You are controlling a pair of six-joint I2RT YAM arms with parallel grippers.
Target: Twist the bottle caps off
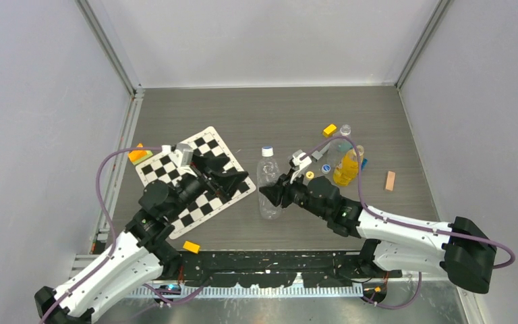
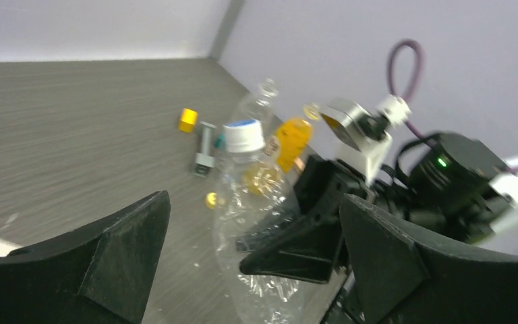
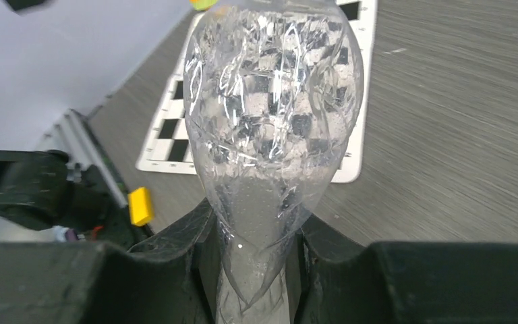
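A clear plastic bottle (image 1: 268,181) stands roughly upright in front of the chessboard's right corner, its white and blue cap (image 2: 244,136) on its neck. From the right, my right gripper (image 1: 278,194) is shut on the bottle's body; in the right wrist view its fingers (image 3: 206,260) press both sides and pinch the plastic narrow. That view leaves the cap out. My left gripper (image 1: 237,183) is open and empty, left of the bottle and apart from it. Farther right stand another clear bottle (image 1: 343,132) and a bottle of yellow liquid (image 1: 345,172), both without caps.
A loose blue and white cap (image 1: 326,169) and a small yellow cap (image 1: 309,175) lie on the table near the right arm. The chessboard (image 1: 210,138) lies under the left arm. Yellow blocks (image 1: 330,130) and a wooden block (image 1: 390,180) are scattered about. The back middle is clear.
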